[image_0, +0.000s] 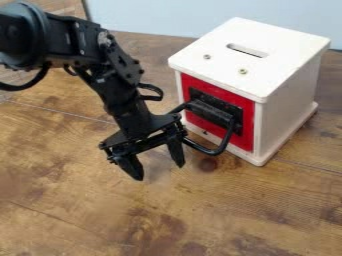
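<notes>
A white wooden box (281, 115) with a red front panel (246, 140) stands on the wooden floor at the right. A black handle or bar (227, 135) sticks out from the red panel and bends down toward the gripper. My gripper (155, 164) hangs left of the box, fingers pointing down and spread open, with nothing visible between them. It is low over the floor; whether it touches the bar behind it is not clear.
The wooden floor (107, 215) is clear in front and to the left. A pale wall (160, 12) runs along the back. The box top has a slot and two small fixings.
</notes>
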